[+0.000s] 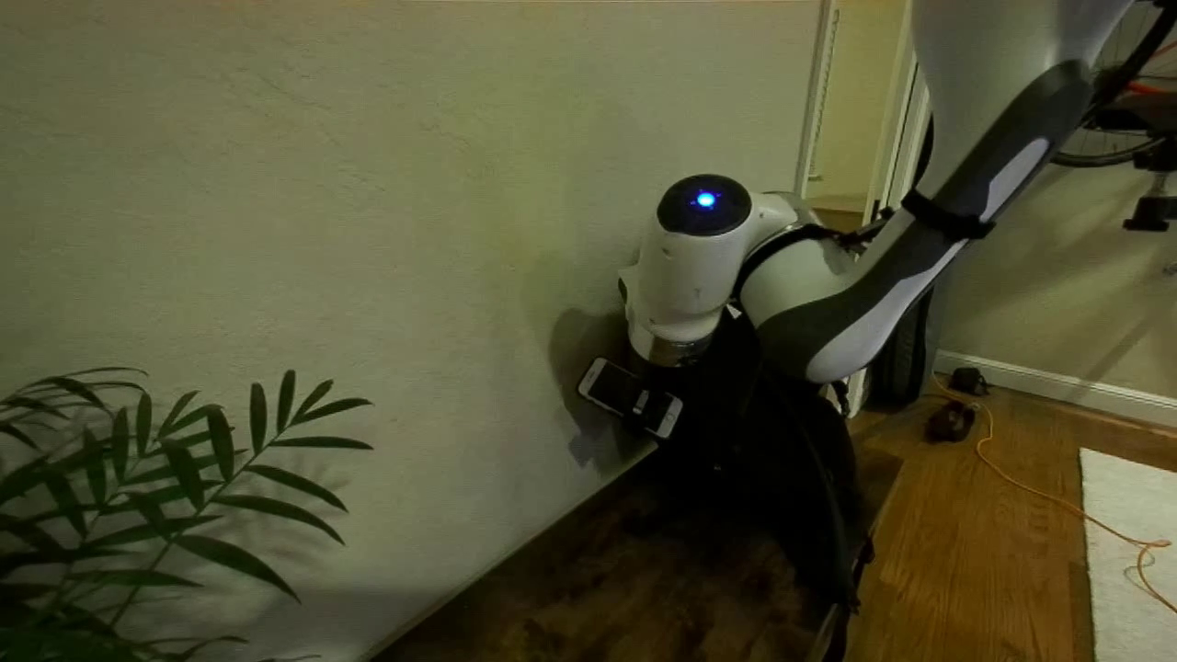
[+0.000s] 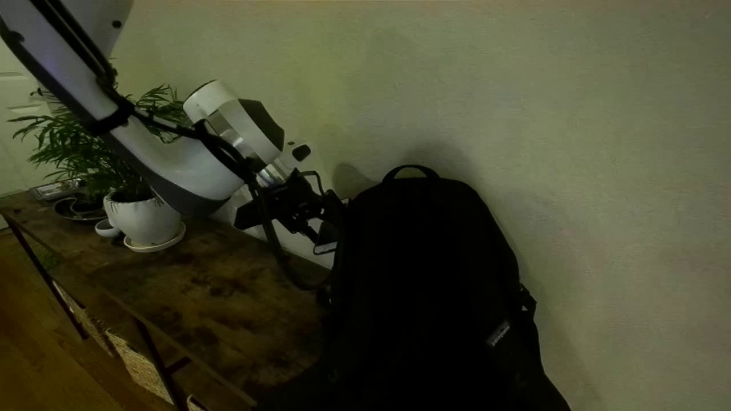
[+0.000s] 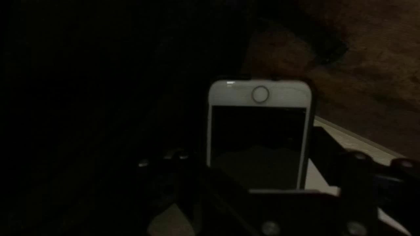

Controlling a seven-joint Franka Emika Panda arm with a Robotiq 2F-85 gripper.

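A white-fronted phone with a dark screen fills the middle of the wrist view, its round home button toward the top. My gripper is shut on this phone, with a dark finger crossing its face in exterior view 1. A large black backpack stands upright against the wall. In exterior view 2 the gripper is at the backpack's left side, and only a small part of the phone shows there. Whether the gripper touches the backpack is too dark to tell.
The wall is close behind the gripper. A potted plant stands on the left of the brown wooden table, whose middle is clear. On the floor, an orange cord runs toward a white rug.
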